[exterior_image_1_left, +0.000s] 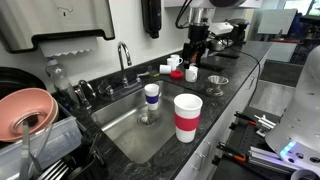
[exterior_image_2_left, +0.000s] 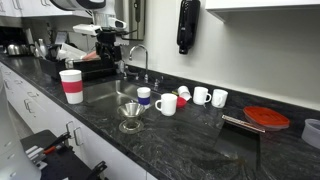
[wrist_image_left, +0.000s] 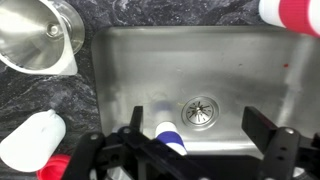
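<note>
My open gripper hangs over the steel sink (wrist_image_left: 130, 70), with nothing between its fingers. In the wrist view, a white cup with a blue band (wrist_image_left: 170, 137) shows at the sink's near edge, between the fingers in the picture but well below them. Exterior view 1 has this banded cup (exterior_image_1_left: 152, 97) upright by the sink. A red and white cup (exterior_image_2_left: 71, 87) stands on the counter at the sink's front. The shiny metal goblet (exterior_image_2_left: 131, 118) is on the counter's front part. Beside a red cup (exterior_image_1_left: 177, 74) stands a white mug (exterior_image_1_left: 191, 73).
The faucet (exterior_image_1_left: 124, 62) rises behind the sink. A rack with pink and white dishes (exterior_image_1_left: 30, 115) fills the left side. More white mugs (exterior_image_2_left: 219, 97), a dark tray (exterior_image_2_left: 238, 140) and a red bowl (exterior_image_2_left: 266, 118) are on the counter. Its front right stretch is bare.
</note>
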